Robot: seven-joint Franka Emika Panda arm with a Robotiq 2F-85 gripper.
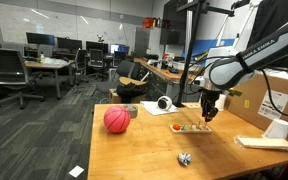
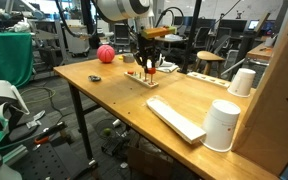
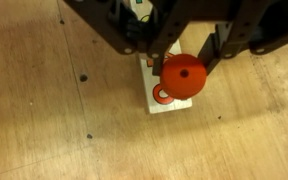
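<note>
In the wrist view my gripper is shut on a round red-orange piece (image 3: 185,76) with a dark hole in its middle. That piece hangs over the end of a pale wooden board (image 3: 170,106), where a red ring mark (image 3: 162,95) shows partly beneath it. The board (image 2: 144,80) lies flat on the table in exterior view 2, with small pegs or pieces standing along it, too small to tell apart. Exterior view 1 has my gripper (image 1: 206,116) just over the right end of the board (image 1: 190,128). Whether the held piece touches the board cannot be told.
A red ball (image 1: 117,119) and a crumpled silver object (image 1: 185,159) lie on the wooden table (image 1: 134,160). White cups (image 2: 221,125) and a long white block (image 2: 175,121) occupy the near side in exterior view 2. Bare table surrounds the board's front.
</note>
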